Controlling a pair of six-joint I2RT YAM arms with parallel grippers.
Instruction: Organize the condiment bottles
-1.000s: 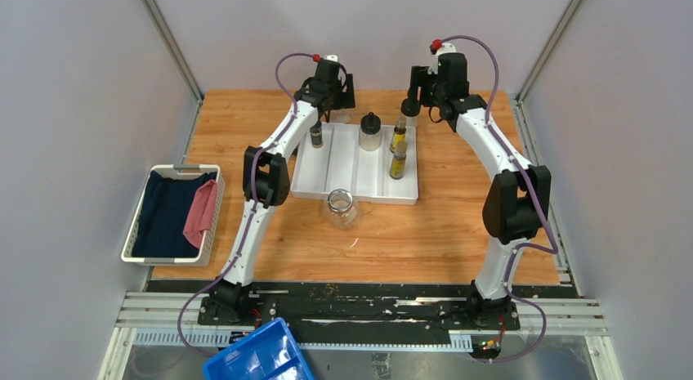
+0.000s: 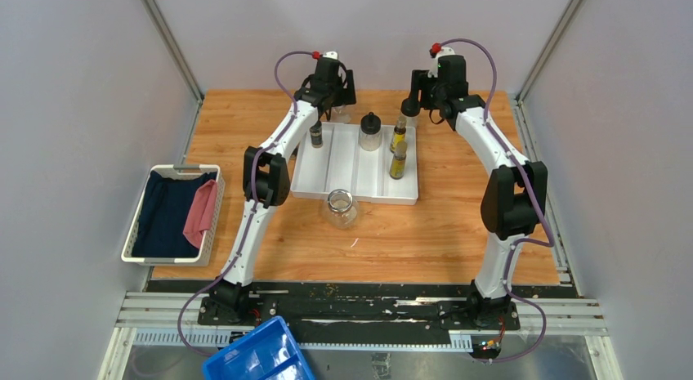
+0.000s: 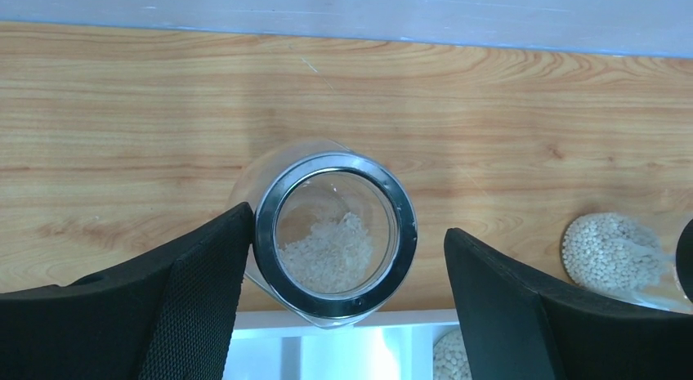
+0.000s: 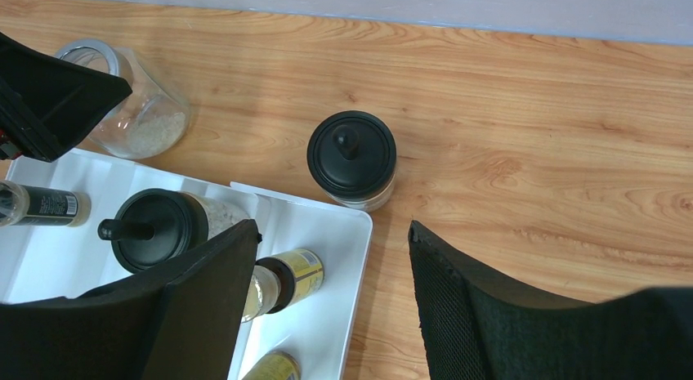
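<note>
A white divided tray [image 2: 343, 163] holds a dark-labelled bottle [image 4: 49, 207], a black-lidded jar [image 2: 369, 135] and yellow-labelled bottles [image 2: 398, 161]. Behind it, a glass jar with a steel rim and rice [image 3: 327, 253] lies between the fingers of my open left gripper, whose left finger reaches its rim. Another black-lidded jar [image 4: 351, 155] stands on the table just beyond the tray, ahead of my open right gripper, which has nothing between its fingers. A second glass jar [image 2: 342, 212] stands in front of the tray.
A white basket with dark and pink cloth [image 2: 199, 251] is at the left. A blue plastic bin [image 2: 245, 355] sits below the front edge. The table is clear right of the tray and at the front. A wall runs along the back.
Both grippers have shifted very slightly near the back of the table, the right one a little lower in the top view. The objects have not visibly moved.
</note>
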